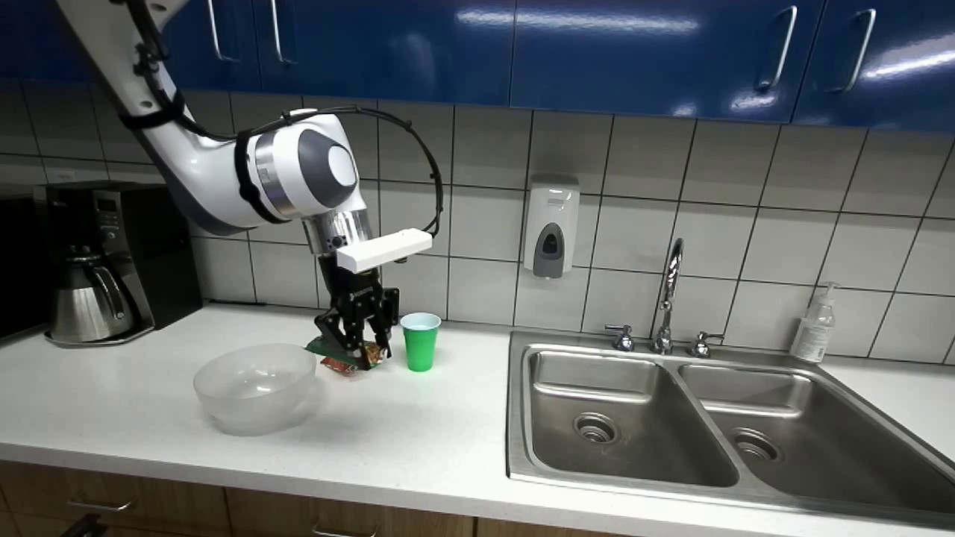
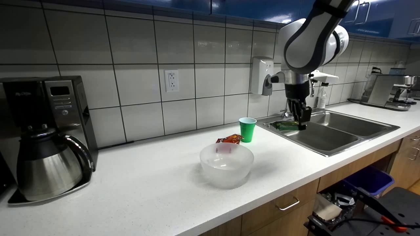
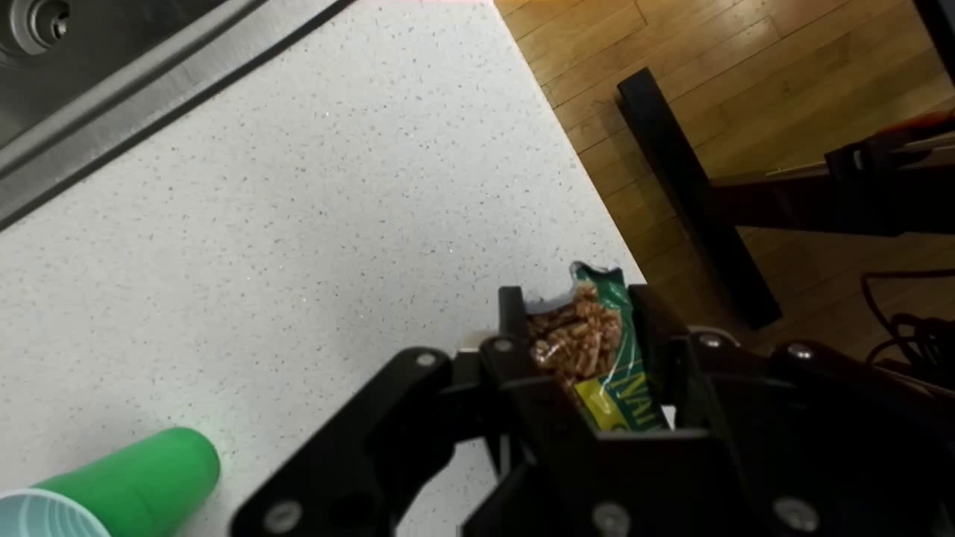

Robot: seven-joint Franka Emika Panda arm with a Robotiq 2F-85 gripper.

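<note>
A green snack packet [image 3: 586, 344] with a clear window showing brown bits is pinched between the fingers of my gripper. In exterior view 2 the green packet [image 2: 286, 125] hangs in the air from the gripper [image 2: 301, 126], above the counter. Exterior view 1 has the gripper [image 1: 365, 358] right of the frosted bowl [image 1: 255, 389] and left of the green cup [image 1: 420, 341]. The bowl looks empty. A red packet [image 2: 229, 139] lies on the counter behind the bowl; in exterior view 1 the gripper partly hides it.
A double sink [image 1: 627, 421] is set into the counter on the right. The coffee maker [image 2: 51, 137] occupies the left end. Clear white counter [image 2: 149, 185] lies left of and in front of the bowl. A wall soap dispenser [image 1: 550, 225] hangs behind.
</note>
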